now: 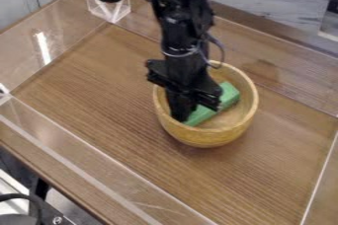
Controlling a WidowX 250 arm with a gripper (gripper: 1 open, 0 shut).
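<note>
My black gripper reaches down from the top into a yellow bowl at the middle right of the table, its lower end over the bowl's left side. A green block lies inside the bowl toward the right, partly hidden behind the gripper. The gripper looks shut, and I see nothing clearly held between its fingers.
The wooden table is clear on the left and at the front right. A clear plastic container stands at the back left. A black cable is at the lower left corner.
</note>
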